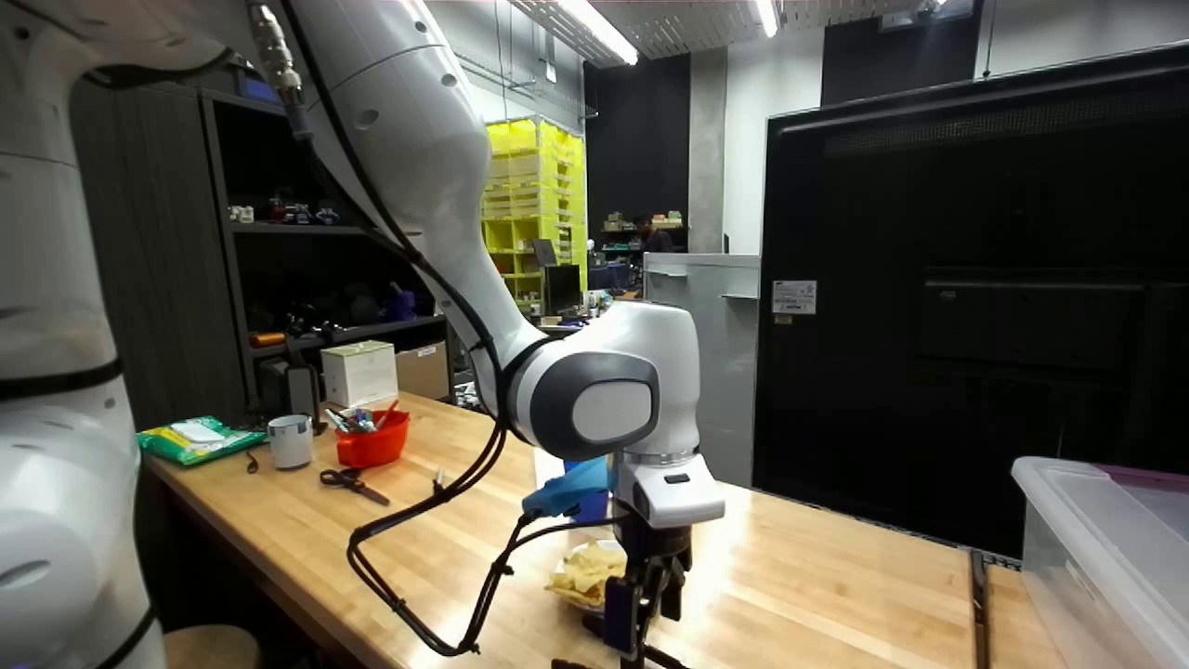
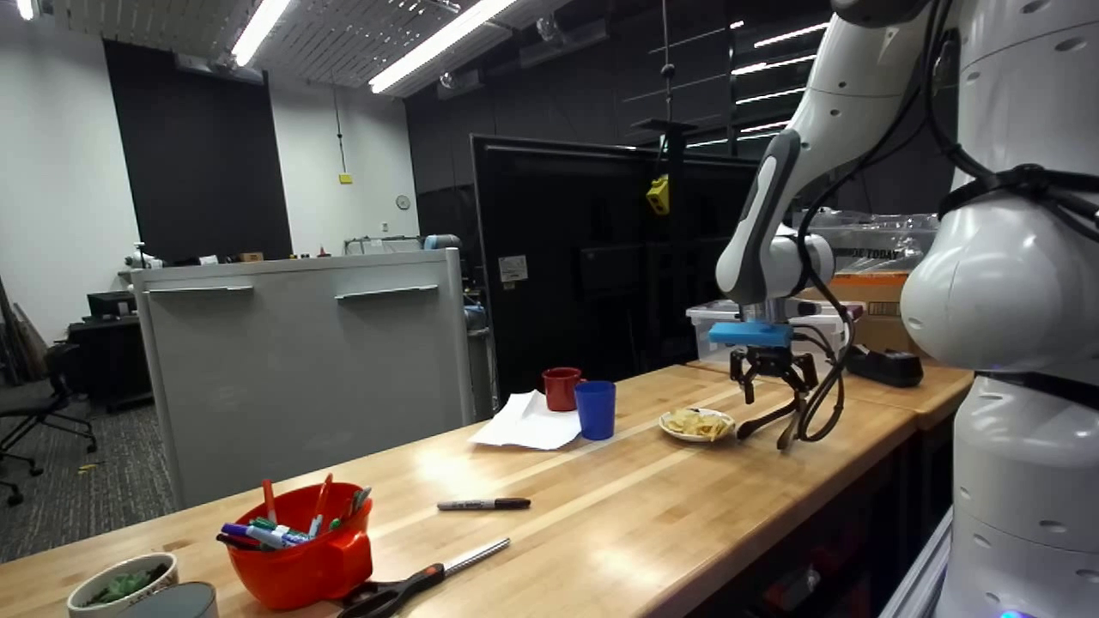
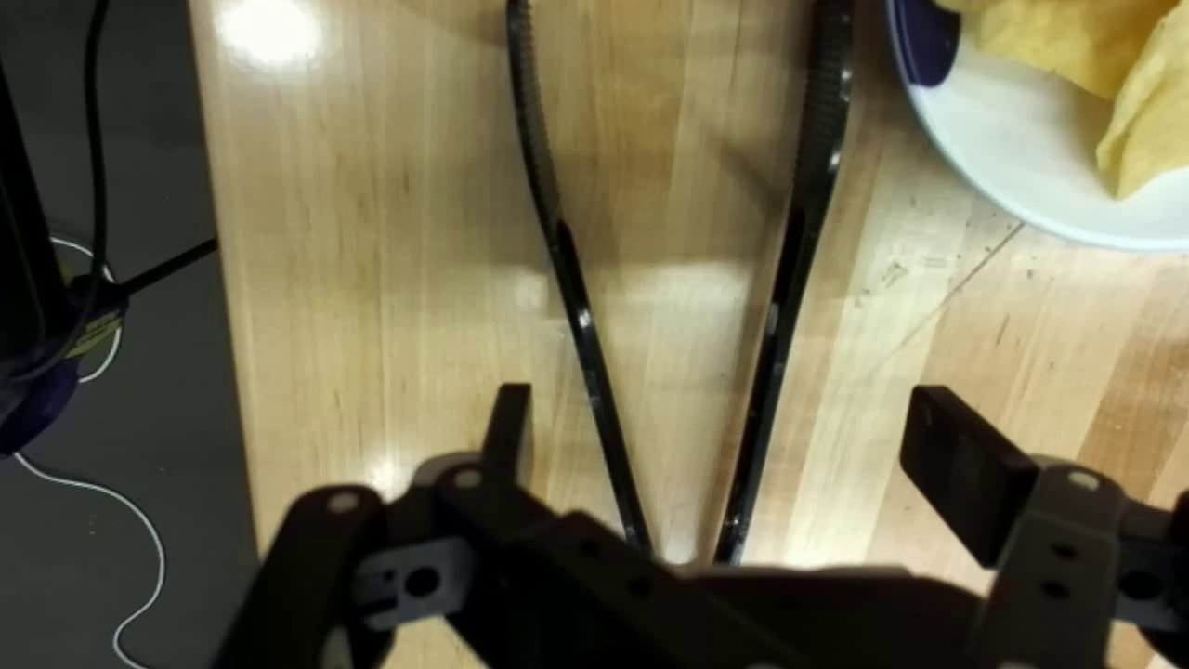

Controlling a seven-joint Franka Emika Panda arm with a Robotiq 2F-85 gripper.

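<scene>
A pair of black tongs [image 3: 785, 318] lies on the wooden table, its two arms spread and meeting at the bottom of the wrist view. Above it, pointing down, is my gripper; its fingers stand wide apart on either side of the tongs' joined end, with nothing gripped. In exterior view 2 the tongs [image 2: 768, 421] show beneath the gripper [image 2: 775, 390]. Beside them sits a white plate [image 2: 682, 436] holding yellow chips [image 2: 696, 422]. Exterior view 1 has the gripper [image 1: 646, 608] partly in front of the chips [image 1: 586, 573].
A blue cup [image 2: 595, 410], a red mug [image 2: 561, 390] and white paper [image 2: 527, 422] stand beyond the plate. A marker [image 2: 483, 505], scissors [image 2: 397, 594] and a red pen container [image 2: 299, 566] lie farther off. The table edge [image 3: 228, 334] runs close on the left.
</scene>
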